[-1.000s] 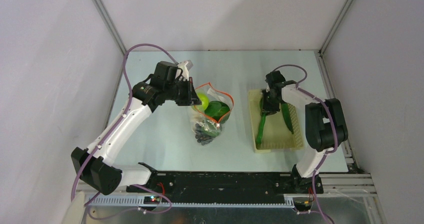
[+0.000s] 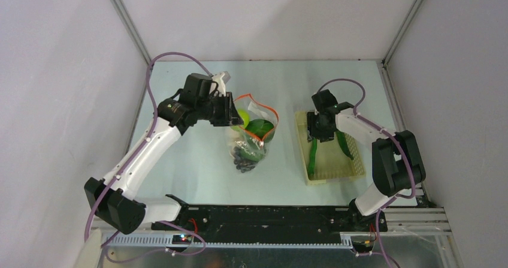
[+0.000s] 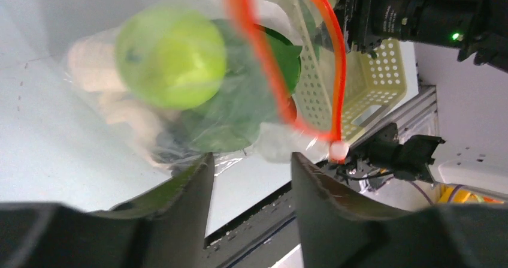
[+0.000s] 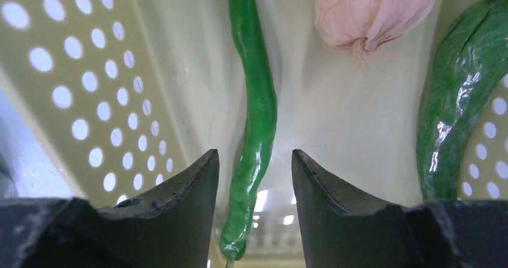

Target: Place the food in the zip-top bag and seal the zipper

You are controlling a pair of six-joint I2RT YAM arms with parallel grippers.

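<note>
The zip top bag point(image 2: 251, 148), rimmed in orange, stands open mid-table, holding a green round fruit point(image 3: 168, 58), dark green produce and dark grapes point(image 2: 244, 165). My left gripper point(image 2: 233, 119) hangs at its left top, fingers apart, empty. My right gripper point(image 2: 319, 135) is over the pale yellow basket point(image 2: 335, 176); in its wrist view its fingers are open above a long green pepper point(image 4: 257, 112), holding nothing. The basket also holds a pinkish onion-like bulb point(image 4: 371, 10) and a darker green cucumber-like vegetable point(image 4: 458, 88).
The table point(image 2: 186, 178) is clear left of the bag and behind it. Walls close in at both sides and the back. The basket sits close to the bag's right.
My right arm has moved slightly toward the front of the table since a second ago, shifting over the basket. The left gripper and bag are nearly unchanged.
</note>
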